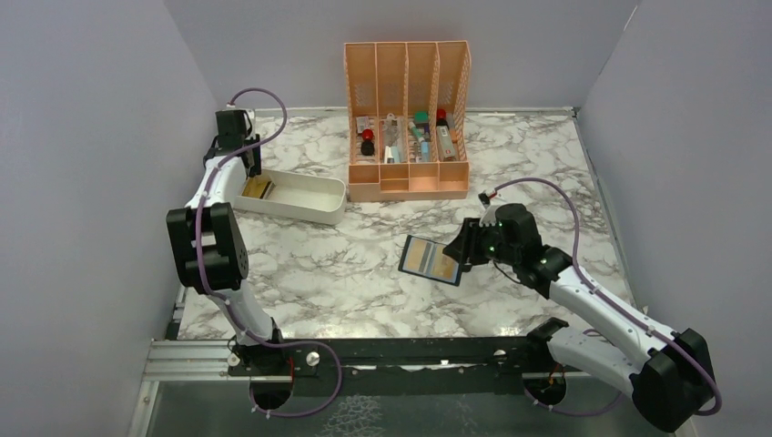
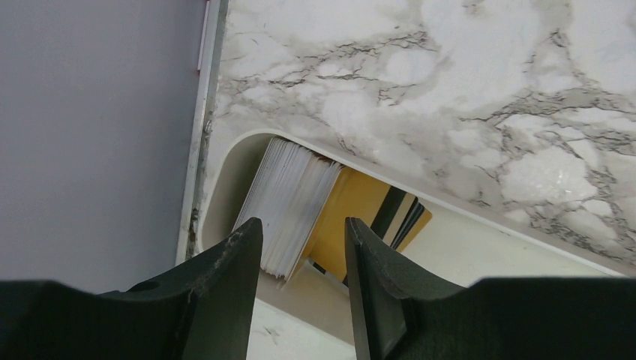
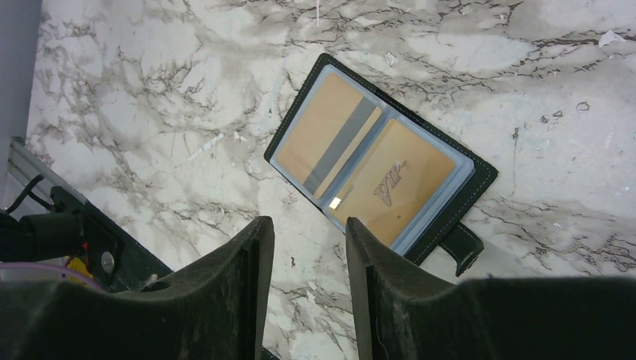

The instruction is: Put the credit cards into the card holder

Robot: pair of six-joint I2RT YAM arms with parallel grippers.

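In the left wrist view a row of white-edged cards (image 2: 291, 206) stands in the end of a long white tray (image 2: 480, 225). Gold cards with black stripes (image 2: 349, 210) lean against that row. Over this end of the tray my left gripper is part open, its fingers above the cards with nothing seen between them. The open card holder (image 1: 431, 260) lies flat on the table; in the right wrist view tan cards (image 3: 326, 127) show in its clear pockets. Beside its near right edge my right gripper stands part open, holding nothing.
An orange organizer (image 1: 408, 182) with several small items stands at the back, right of the tray. Grey walls rise at both sides. The marble table (image 1: 309, 273) is clear between the tray and the card holder.
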